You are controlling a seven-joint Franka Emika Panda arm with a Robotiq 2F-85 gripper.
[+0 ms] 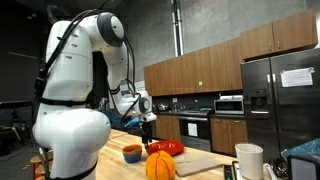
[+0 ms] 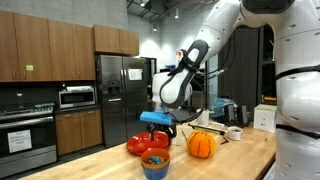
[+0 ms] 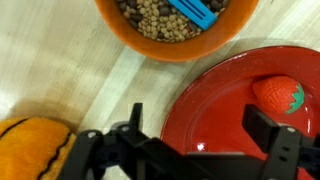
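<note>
My gripper is open, its two dark fingers wide apart with nothing between them. It hangs over the near part of a red plate (image 3: 205,105), which holds a strawberry (image 3: 279,94) toward its right side. Beside the plate is a bowl (image 3: 165,46), orange inside, containing small brown and tan pieces and a blue object (image 3: 196,12). From outside, the same bowl (image 2: 155,171) looks blue. An orange pumpkin (image 3: 32,148) with dark markings lies at the lower left of the wrist view. The exterior views show the gripper (image 2: 158,131) low above the table.
A white ribbed container (image 1: 249,160) and a white mug (image 2: 234,133) stand on the table. A board (image 1: 200,163) lies near the plate. Bare wood (image 3: 108,95) separates pumpkin, bowl and plate. Cabinets and a black refrigerator (image 2: 122,99) stand well behind.
</note>
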